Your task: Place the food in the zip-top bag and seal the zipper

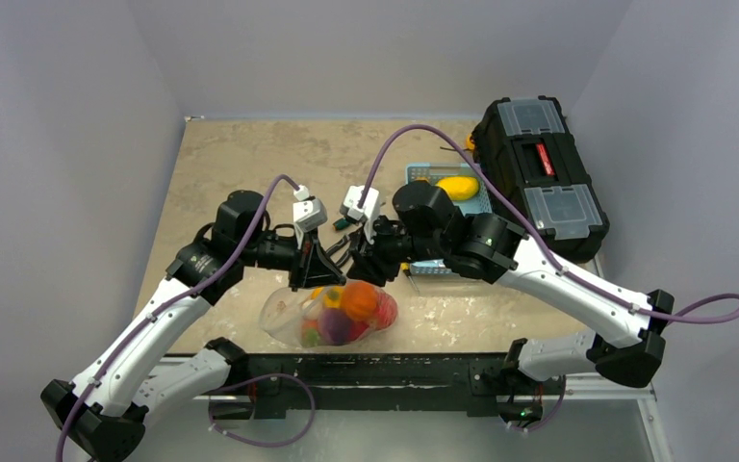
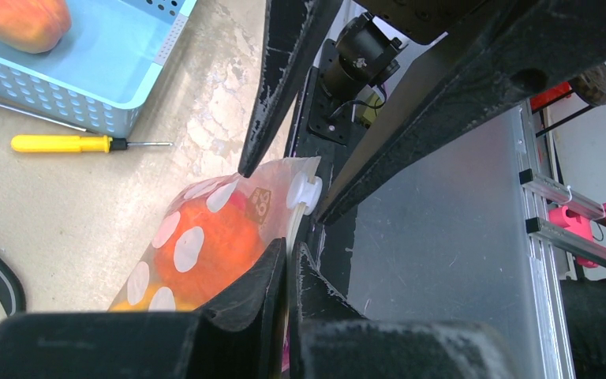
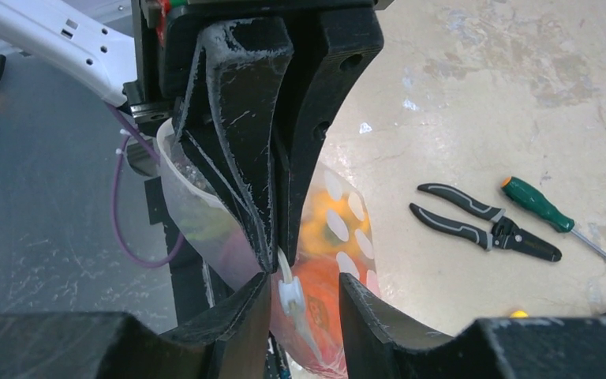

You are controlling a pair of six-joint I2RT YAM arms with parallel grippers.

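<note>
The clear zip top bag [image 1: 284, 313] holds orange, purple, yellow and green food near the table's front edge. My left gripper is shut on the bag's top edge, whose zip strip runs out past its fingertips in the right wrist view. A white slider [image 3: 291, 296] sits on that strip, close to the left fingertips. My right gripper is part open, its fingers on either side of the slider without visibly gripping it. From the left wrist view, the slider [image 2: 304, 192] also lies between the spread right fingers.
A blue basket [image 2: 114, 95] with fruit stands behind on the right, near a black toolbox [image 1: 544, 173]. Pliers [image 3: 481, 225], a green screwdriver [image 3: 538, 201] and a yellow screwdriver [image 2: 71, 144] lie on the table. The back left is clear.
</note>
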